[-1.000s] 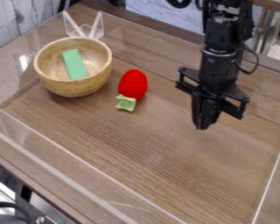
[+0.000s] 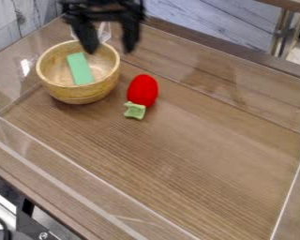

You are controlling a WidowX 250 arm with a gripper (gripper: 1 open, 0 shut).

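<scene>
The gripper (image 2: 127, 28), a dark, motion-blurred shape at the top of the camera view, is over the left half of the table near a wooden bowl (image 2: 78, 94); its fingertips are spread apart. A pale green block (image 2: 79, 67) is in the bowl. A red rounded object (image 2: 142, 89) lies right of the bowl, with a small light green piece (image 2: 135, 111) just below it.
The wooden table (image 2: 209, 164) is clear across its right and front. A shelf or ledge edge (image 2: 277, 13) runs along the top right.
The arm has moved left and up, from above the right-middle of the table to the top left, near the bowl. The objects on the table look unchanged.
</scene>
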